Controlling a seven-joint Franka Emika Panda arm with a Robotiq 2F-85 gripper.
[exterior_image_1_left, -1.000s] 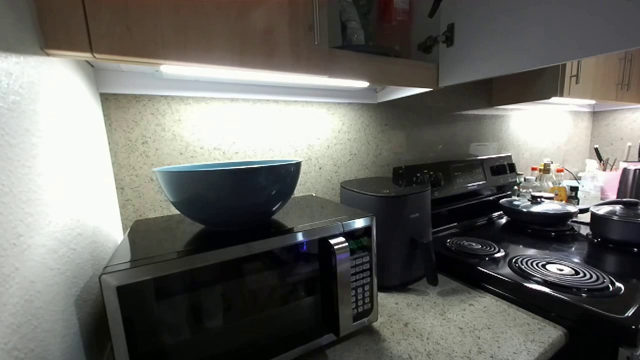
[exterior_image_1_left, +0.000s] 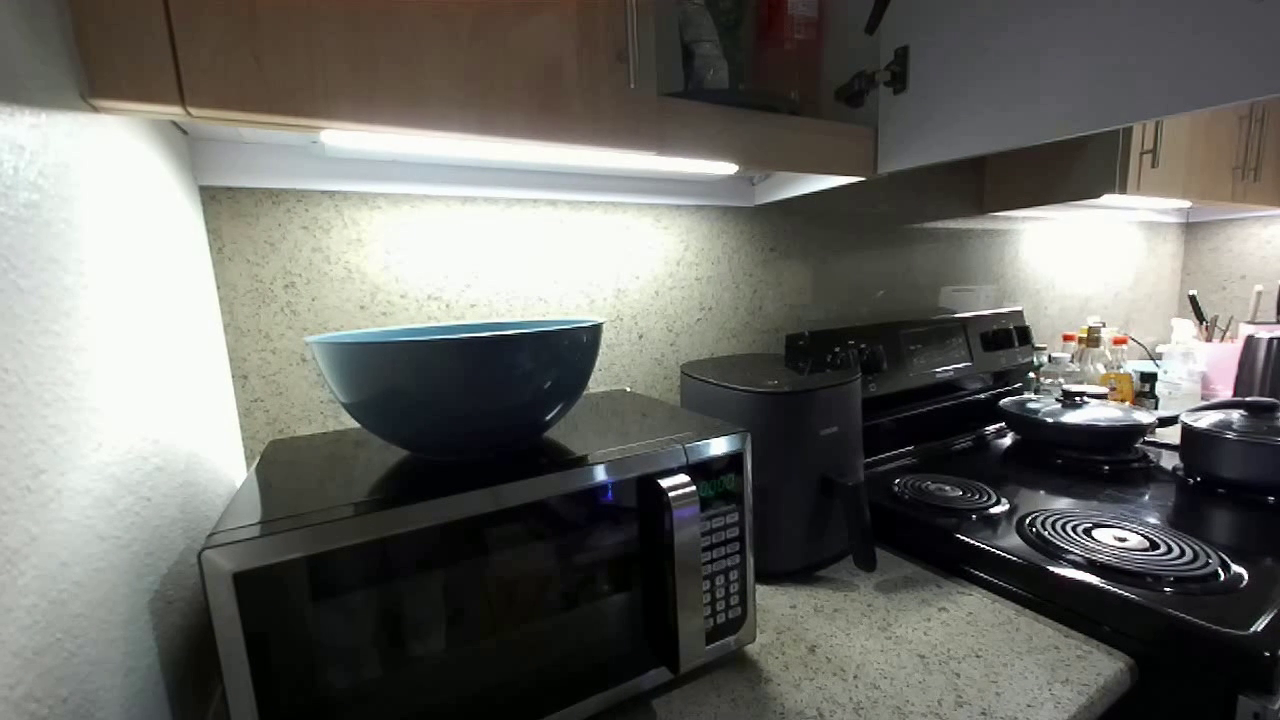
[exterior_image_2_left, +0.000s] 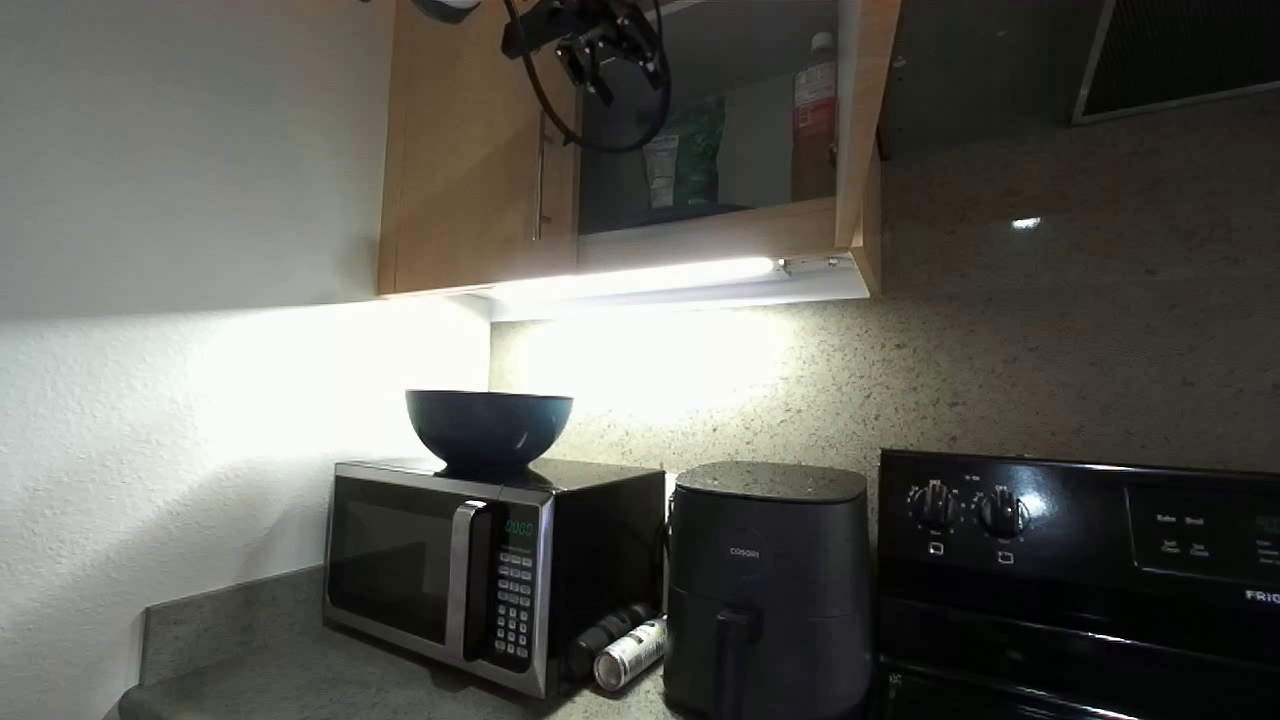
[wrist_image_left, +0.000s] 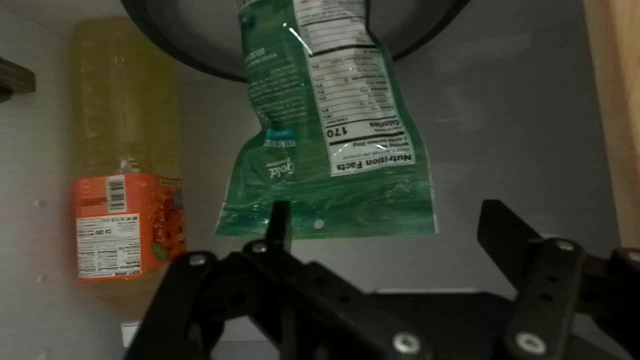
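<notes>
A green snack bag (wrist_image_left: 336, 198) with a white nutrition label hangs or lies in the open wall cabinet, upside down in the wrist view. My gripper is open, its two dark fingers far apart on either side of the bag's lower edge. Nothing appears clamped between them; how far the bag is from the fingertips is hard to judge. From exterior view 2, the gripper (exterior_image_2_left: 614, 74) is in front of the cabinet opening, above the bag (exterior_image_2_left: 696, 156). A large blue bowl (exterior_image_1_left: 462, 384) rests upright on the microwave (exterior_image_1_left: 444, 600).
Beside the bag stands an orange-labelled bottle (wrist_image_left: 129, 198); a dark round rim (wrist_image_left: 180, 51) curves behind the bag. The cabinet door (exterior_image_1_left: 1080, 72) is swung open. An air fryer (exterior_image_2_left: 768, 576) stands between microwave and stove (exterior_image_1_left: 1080, 528). Counter (exterior_image_1_left: 912, 636) in front is bare.
A small dark tip at the top of exterior view 1, near the cabinet hinge, has shifted slightly right. The bowl, microwave and cabinet door look unchanged.
</notes>
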